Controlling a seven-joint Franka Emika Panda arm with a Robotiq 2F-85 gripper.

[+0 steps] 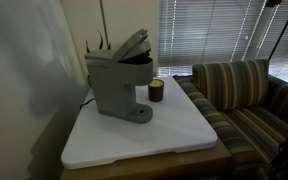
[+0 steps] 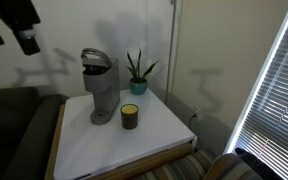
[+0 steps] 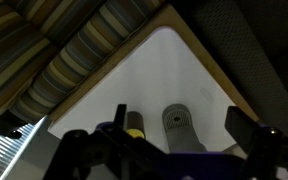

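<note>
A grey coffee maker stands on the white tabletop, its lid raised. Beside it sits a dark cup with a yellowish inside; exterior view 1 also shows this cup. My gripper is open, with its fingers wide apart and nothing held. From the wrist it looks down over the table, where the coffee maker's grey base and part of the cup appear low in the picture. Exterior view 2 has my gripper at the upper left, well above the table and apart from both objects.
A potted plant is behind the machine at the table's back corner. Striped seating borders one side, and a dark chair borders the other. The tabletop in front of the coffee maker is bare.
</note>
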